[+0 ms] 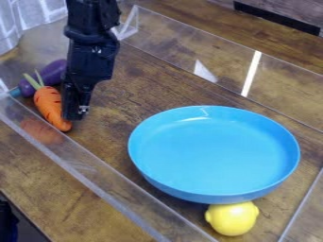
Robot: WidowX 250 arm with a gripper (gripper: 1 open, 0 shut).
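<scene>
The black gripper [74, 106] reaches down from the top left, its fingertips low over the table right beside an orange carrot [51, 110]; I cannot make out anything between the fingers, which look shut. A purple vegetable [48, 75], like an eggplant, lies behind the carrot at the left, partly hidden. A large blue plate [212, 151] fills the right middle of the view.
A yellow lemon [231, 218] lies just in front of the plate. Clear plastic walls edge the work area at the left and right. The wooden surface [177, 85] behind the plate is free.
</scene>
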